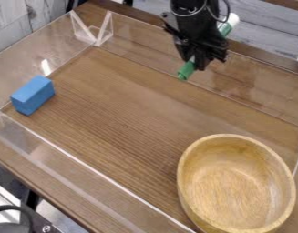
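My black gripper (200,50) hangs at the top centre over the back of the wooden table, shut on a small green object (187,71) that shows below its fingers. A white and green item (229,24) shows behind the arm at the back; whether it is part of the held object I cannot tell.
A blue block (33,94) lies at the left. A large cream oval bowl (236,182) fills the front right. A clear plastic item (97,27) is at the back left. The middle of the table (115,118) is bare.
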